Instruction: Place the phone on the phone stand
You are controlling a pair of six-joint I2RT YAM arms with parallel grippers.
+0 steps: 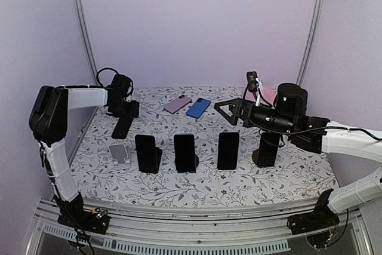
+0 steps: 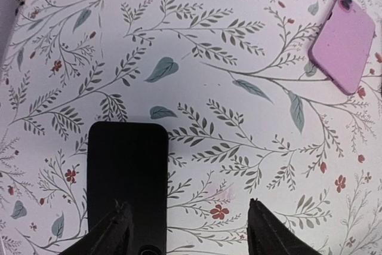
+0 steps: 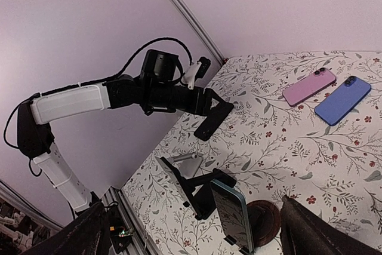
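Observation:
A black phone (image 2: 127, 171) lies flat at the table's left, also in the top view (image 1: 122, 127). My left gripper (image 1: 130, 109) is raised over its far end; in the left wrist view its fingers stand apart, with part of the phone visible between them. My right gripper (image 1: 228, 110) hangs open above the right half of the table. A small silver stand (image 1: 119, 153) sits empty nearer the front left. A pink phone (image 1: 177, 103) and a blue phone (image 1: 198, 107) lie at the back.
Several black phones on stands (image 1: 184, 152) form a row across the front. A pink object (image 1: 268, 94) is partly hidden behind the right arm. The table's front edge is otherwise clear.

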